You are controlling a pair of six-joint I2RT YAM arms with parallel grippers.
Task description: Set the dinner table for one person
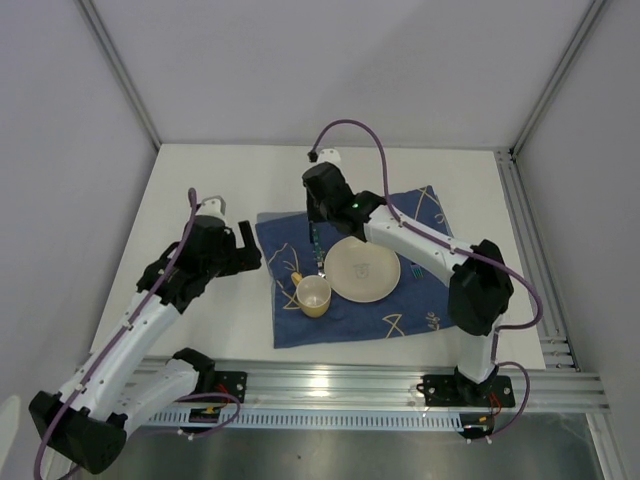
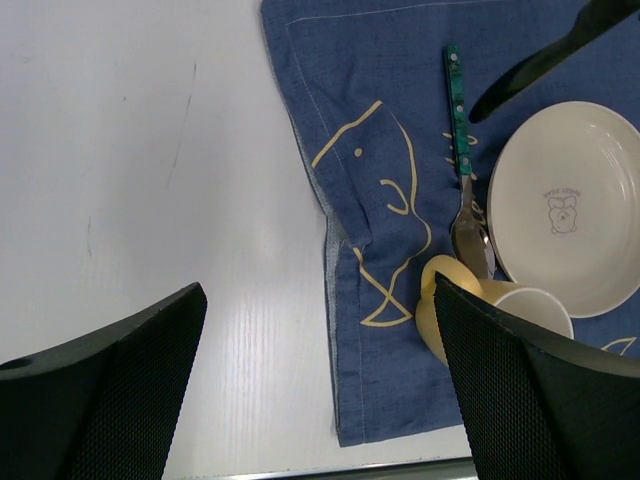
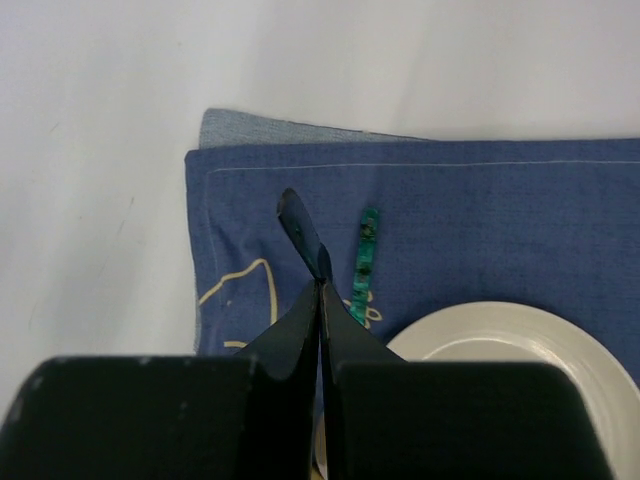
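A blue placemat (image 1: 390, 320) holds a cream plate (image 1: 362, 268), a cream-yellow mug (image 1: 314, 298) with its handle up-left, and a green-handled spoon (image 2: 470, 232) between them. My left gripper (image 1: 247, 247) stands open left of the mat, empty; its fingers frame the lower corners of the left wrist view. My right gripper is over the upper mat, shut, with a thin dark blade-like utensil (image 3: 300, 225) extending from its fingertips; whether it grips it is hard to tell. A green-handled fork (image 1: 416, 270) shows right of the plate, partly under the right arm.
The white table (image 1: 180, 170) is clear along the left and back. The mat's upper-left corner has a folded underside showing. Metal rails and walls bound the table; the right arm reaches across the mat's right part.
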